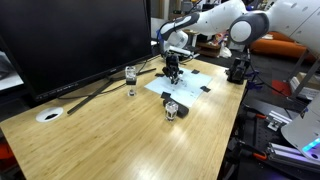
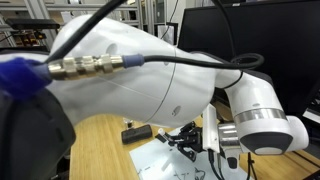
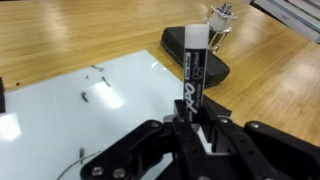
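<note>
A black Expo marker with a white end stands up from between the black fingers of my gripper, which is shut on it. The whiteboard [image 3: 50, 125] lies flat on the table beyond the fingers, with a few short dark strokes on it. In exterior view 1 my gripper [image 1: 174, 79] is over the back left part of the whiteboard [image 1: 188, 92]. A black eraser [image 3: 173, 42] sits past the board's far edge, partly behind the marker. Whether the marker's lower end touches the board is hidden.
A clear container with a metal top [image 3: 220, 17] stands beyond the eraser. Exterior view 1 has a clear container [image 1: 172, 112] near the eraser and another container [image 1: 131, 76] by the large black screen [image 1: 80, 45]. The table's left front is bare.
</note>
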